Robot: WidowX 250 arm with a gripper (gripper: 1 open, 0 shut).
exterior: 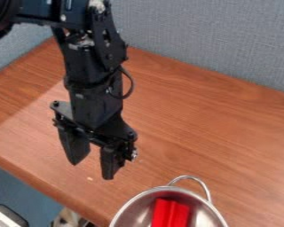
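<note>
My black gripper [93,160] is in the upper left and middle of the camera view, hanging over the wooden table with its two fingers apart and nothing visible between them. At the bottom, right of and below the gripper, is a steel pot [136,214] with a loop handle, cut off by the frame edge. A red block [170,215] lies inside the pot.
The wooden table [227,133] is clear to the right and behind. Grey padded walls [216,35] stand at the back. The table's front edge runs along the lower left, with floor and some white and dark items below it.
</note>
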